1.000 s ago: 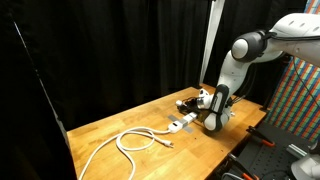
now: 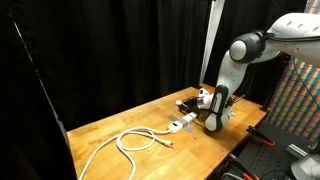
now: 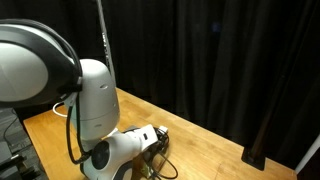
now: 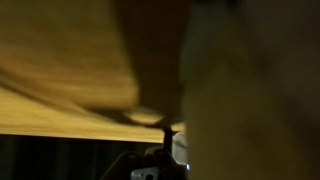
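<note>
Low over the far right part of the table, my gripper [image 2: 188, 105] is shut on a small pale object; its shape is too small to make out. Just in front of it a white power strip [image 2: 182, 123] lies on the wood, and its white cord [image 2: 125, 140] loops away to the left. In the wrist view a large blurred dark shape [image 4: 240, 100] fills the right side, very close to the camera. Exterior view 2 has the arm's white and black wrist [image 3: 115, 152] hiding most of what is at the fingers.
The wooden table [image 2: 110, 125] is bare across its back left part. A black curtain [image 2: 100, 60] hangs behind it. Dark cables run along my arm near the wrist. A small dark item [image 3: 253, 157] stands at the table's back edge in exterior view 2.
</note>
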